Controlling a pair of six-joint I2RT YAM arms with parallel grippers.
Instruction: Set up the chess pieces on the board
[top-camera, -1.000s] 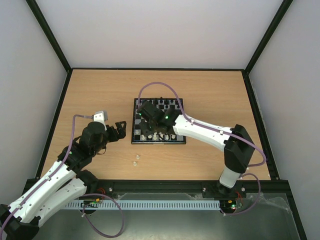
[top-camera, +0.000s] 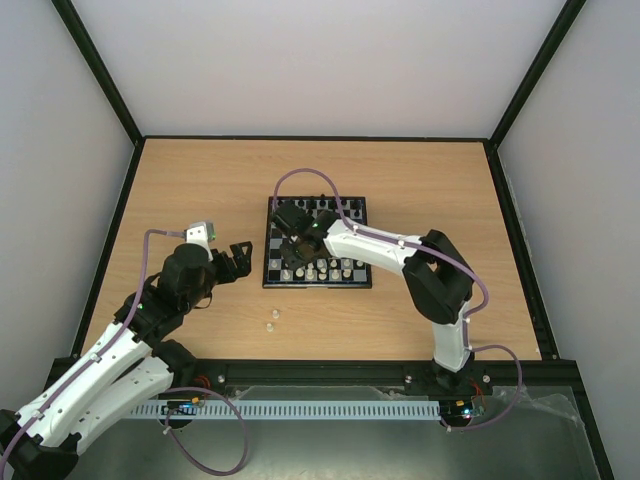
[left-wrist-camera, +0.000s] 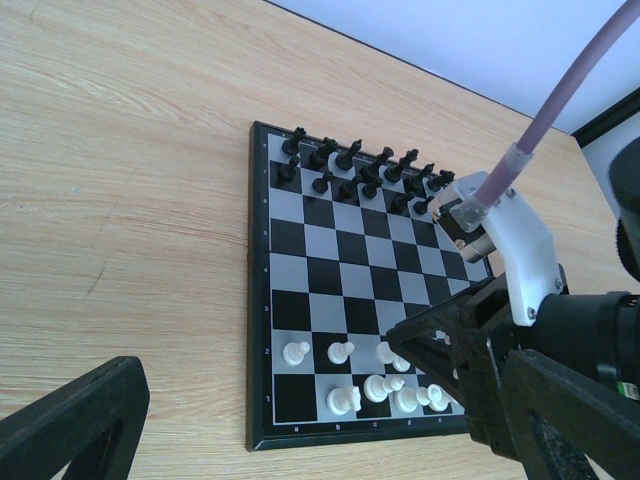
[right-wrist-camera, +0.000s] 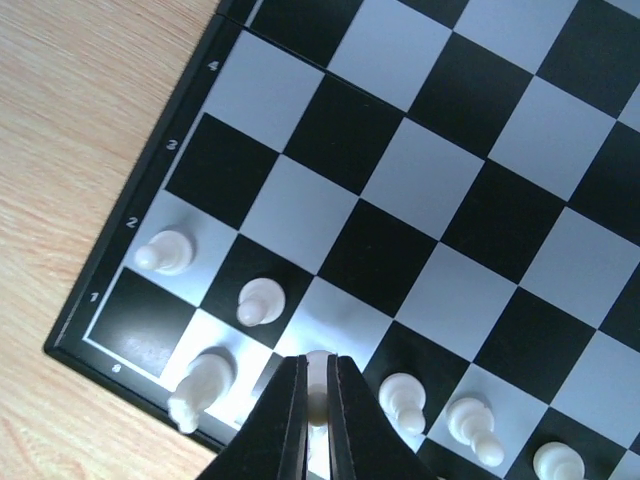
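Observation:
The chessboard lies mid-table, with several black pieces along its far side. White pieces stand on the near rows: a pawn at the left edge, another pawn beside it, and a larger piece in the corner region. My right gripper is over the near rows, shut on a white piece that shows between its fingers. Whether that piece touches the board cannot be told. To the left of the board, my left gripper stands open and empty.
Two loose white pieces lie on the table in front of the board. The right arm reaches across the board's right side. Bare wood surrounds the board, with open space at the left and back.
Over the last second the right arm's elbow has drawn left and inward, while its gripper has moved well down toward the board. The left arm stays still.

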